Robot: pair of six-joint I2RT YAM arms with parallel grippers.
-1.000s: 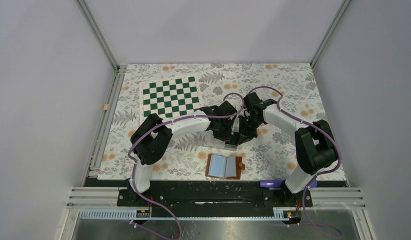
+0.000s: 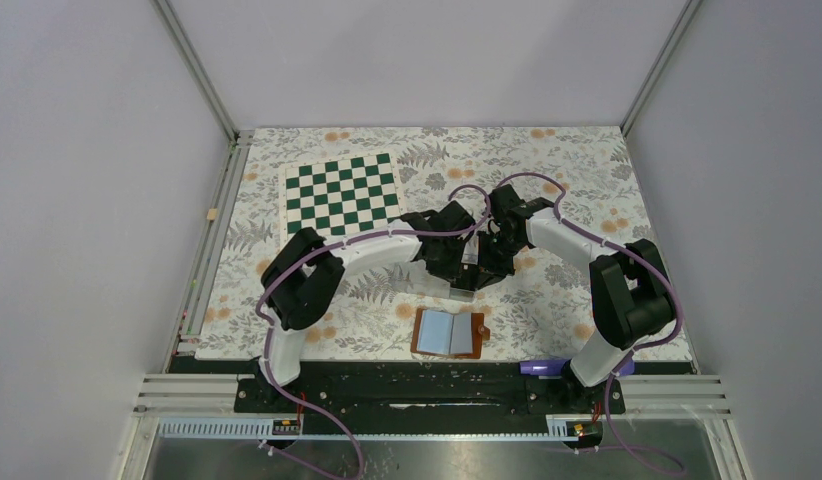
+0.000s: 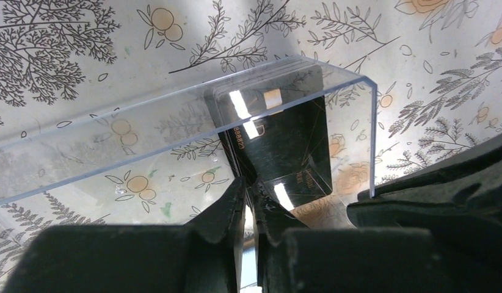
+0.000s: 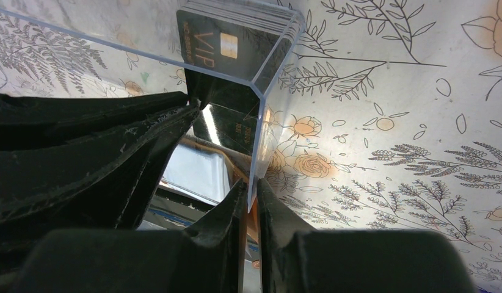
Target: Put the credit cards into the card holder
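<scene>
Dark credit cards (image 3: 279, 152) (image 4: 227, 39) sit in a clear acrylic box (image 3: 65, 171) in the middle of the table. My left gripper reaches to the cards' near edge, its fingertips close together, a narrow gap between them; whether they grip a card is unclear. My right gripper is shut on the box's clear edge at the corner. An open brown card holder (image 2: 419, 338) with pale sleeves lies in front of both arms.
A green checkered board (image 2: 332, 190) lies at the back left. A purple object (image 2: 542, 368) is at the front edge on the right. The table's back right and far left are clear.
Almost nothing differs in the top view; both arms stay over the box in the same pose.
</scene>
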